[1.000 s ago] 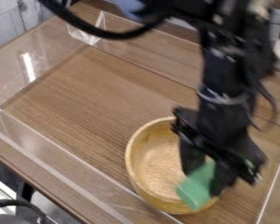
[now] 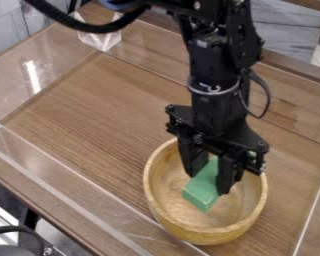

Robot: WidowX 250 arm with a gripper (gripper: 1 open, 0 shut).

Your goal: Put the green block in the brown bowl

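The green block (image 2: 200,192) shows in the brown bowl's opening, its upper end between the fingers of my black gripper (image 2: 208,182). One finger (image 2: 227,178) stands on the right of the block and the other is at its upper left. Whether they press on the block cannot be made out, nor whether it touches the bowl's floor. The bowl (image 2: 168,222), tan inside, stands at the lower right of the table. Its back rim is partly hidden behind the gripper.
Bare wooden table (image 2: 89,120) spreads to the left of the bowl. A clear plastic object (image 2: 101,38) stands at the far left. Black cables (image 2: 19,232) lie by the lower left corner, off the table's edge.
The arm has swung left and back from the lower right, bringing the block along over the bowl.
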